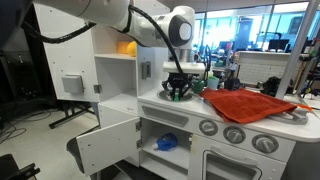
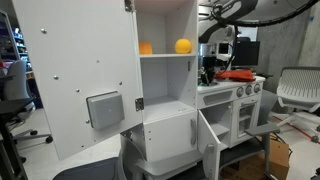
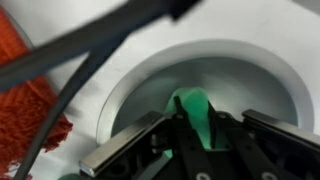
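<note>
In the wrist view a green object (image 3: pixel 195 108), soft-looking, is squeezed between the dark fingers of my gripper. Beneath it is the round grey basin (image 3: pixel 235 72) with a pale rim. Exterior view 1 shows the gripper (image 1: pixel 179 93) pointing down at the basin in the white counter, a bit of green at its tips. Whether the green object touches the basin's bottom cannot be told. From the other exterior view, the gripper (image 2: pixel 208 76) is small and its tips are unclear.
A red cloth (image 1: pixel 240 104) covers the counter right of the basin. Behind stand several cups and dishes (image 1: pixel 220 83). An open cabinet door (image 1: pixel 108 145) juts forward below, and a blue item (image 1: pixel 167 142) lies inside. Orange items (image 2: pixel 183 46) sit on the upper shelf.
</note>
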